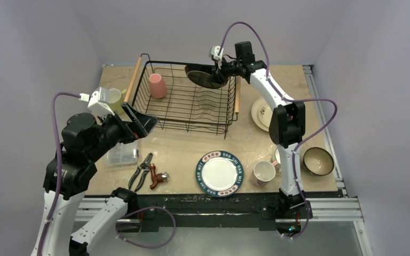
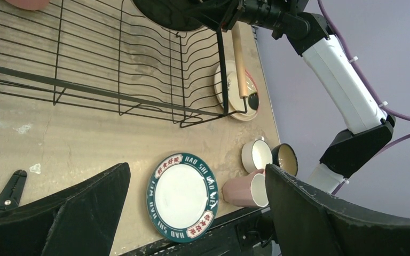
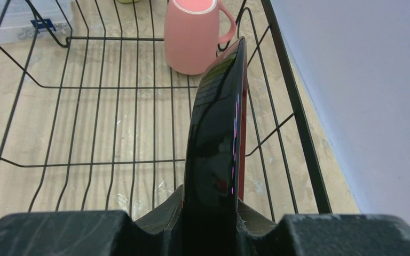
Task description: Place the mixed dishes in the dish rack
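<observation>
My right gripper (image 1: 220,74) is shut on a dark glossy plate (image 3: 212,133), tilted on edge over the back right of the black wire dish rack (image 2: 85,96). A pink mug (image 1: 157,85) stands in the rack's left part. My left gripper (image 1: 143,126) hangs open at the rack's front left, empty. A blue-rimmed white plate (image 1: 219,173) lies at the front; pale plates (image 1: 261,113) lie right of the rack. Mugs (image 1: 262,173) and a bowl (image 1: 318,161) stand at the front right.
A green mug (image 1: 115,98) is partly hidden behind the left arm. A clear box (image 1: 121,154), pruners (image 1: 139,173) and a brown fitting (image 1: 156,176) lie at the front left. Bare table shows between rack and front plate.
</observation>
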